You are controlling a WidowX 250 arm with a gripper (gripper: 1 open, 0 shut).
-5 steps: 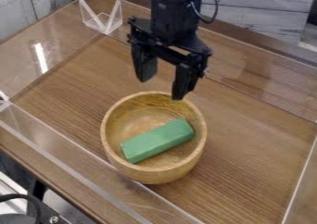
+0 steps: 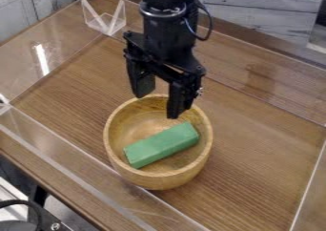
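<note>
A round tan bowl (image 2: pixel 128 166) stands on the wooden table, holding a green block (image 2: pixel 160 143) that lies slantwise inside it. My black gripper (image 2: pixel 160 101) hangs over the back part of the bowl, open, its two fingers pointing down with nothing seen between them. The green block lies below and in front of the fingers.
The wooden table (image 2: pixel 261 149) is bare to the right of the bowl and to the left. A dark cable (image 2: pixel 26 208) shows at the lower left edge. A small pale clear object sits at the far left edge.
My gripper has moved left and toward the camera, lower in the picture, closer over the bowl. The bowl and green block have stayed in place.
</note>
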